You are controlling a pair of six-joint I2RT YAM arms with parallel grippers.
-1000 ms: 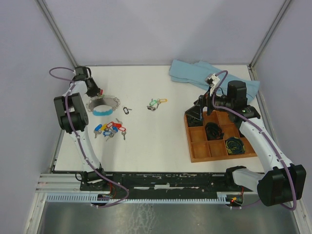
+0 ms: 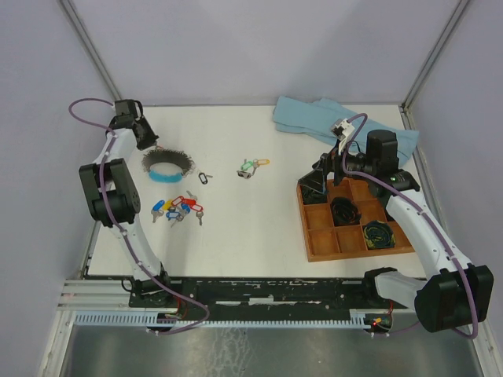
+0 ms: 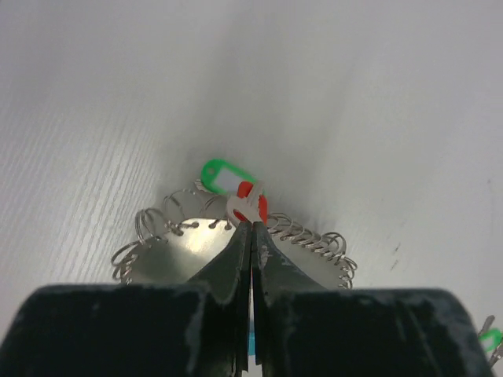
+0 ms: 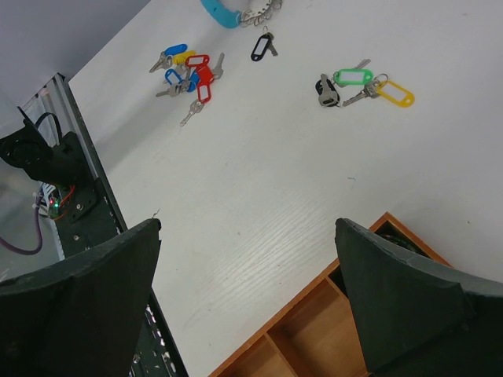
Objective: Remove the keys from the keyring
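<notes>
A keyring with many wire rings and a blue handle (image 2: 165,177) is being lifted by my left gripper at the table's left. My left gripper (image 2: 145,143) is over its upper left. In the left wrist view the left gripper is shut, with a silver key (image 3: 240,207) at its tips and red and green tags behind; what exactly it grips is partly hidden. Key clusters with coloured tags (image 2: 177,206) and green and yellow tags (image 4: 354,77) lie loose on the table. My right gripper is open above the wooden tray.
The wooden compartment tray (image 2: 322,243) with black coils stands at the right. Blue cloths (image 2: 306,118) lie at the back right. The table's middle front is clear.
My left gripper has risen. The right arm has not visibly moved.
</notes>
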